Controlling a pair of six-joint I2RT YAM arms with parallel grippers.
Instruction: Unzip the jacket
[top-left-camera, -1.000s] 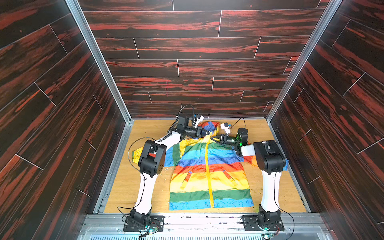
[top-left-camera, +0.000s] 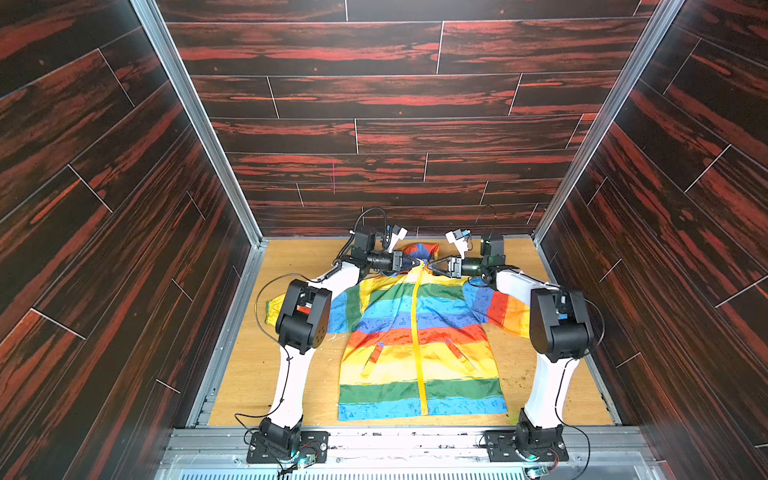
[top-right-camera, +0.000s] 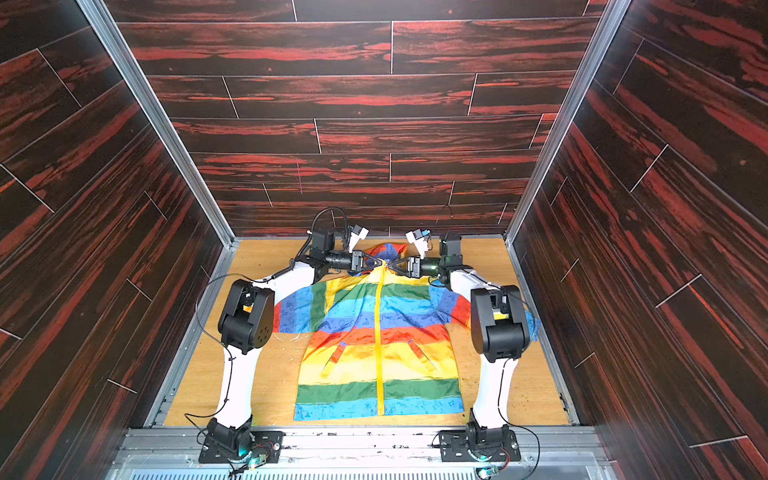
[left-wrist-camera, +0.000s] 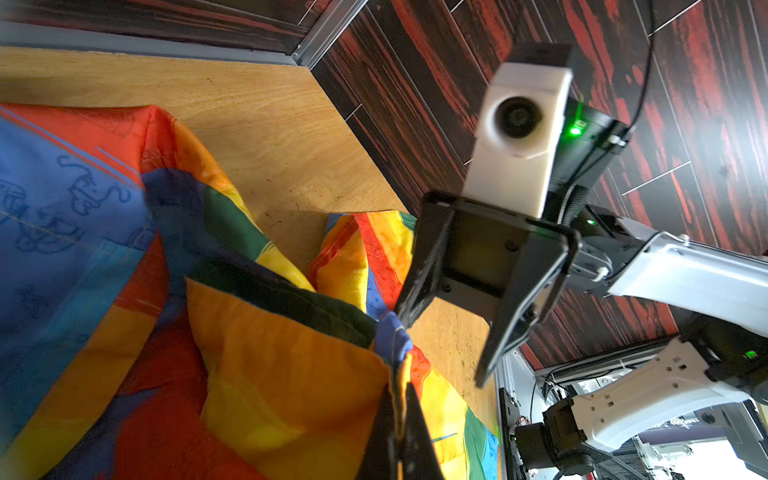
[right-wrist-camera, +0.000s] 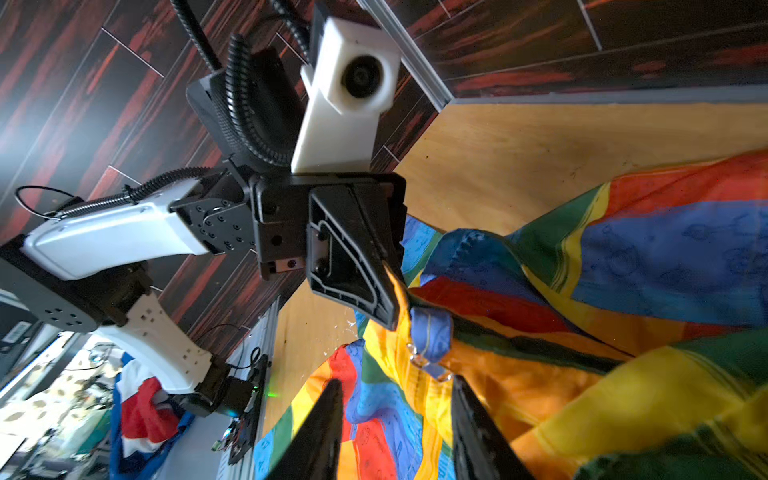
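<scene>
A rainbow-striped jacket (top-left-camera: 384, 325) lies front up, its yellow zip (top-right-camera: 378, 336) running from collar to hem. At the collar my left gripper is shut on the zipper's top edge, lifting it slightly. In the right wrist view a blue tab with a metal zipper pull (right-wrist-camera: 430, 336) stands beside the left fingertips. My right gripper is open just short of that pull, with nothing between its fingers.
Bare wooden table (top-left-camera: 240, 376) surrounds the jacket. Red-and-black walls enclose it at the back and sides. Both arms reach over the sleeves, and their wrists face each other closely above the collar.
My right gripper has moved up toward the back of the table and is more level with the left one at the collar. The left arm and jacket are nearly unchanged.
</scene>
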